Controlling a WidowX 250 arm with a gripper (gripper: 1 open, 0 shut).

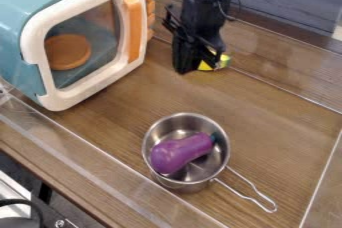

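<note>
My black gripper (185,54) hangs at the top middle, just right of the toy microwave, its fingers shut. A small yellow object (214,62) lies right behind and beside it, partly hidden by the gripper; I see nothing clearly held. At the bottom middle, a steel pot (168,130) with a wire handle holds a purple eggplant (179,153).
A teal toy microwave (35,8) with a white-framed door and an orange disc inside stands at the upper left. The wooden counter (267,122) is otherwise clear in the middle and right. A wall runs along the back.
</note>
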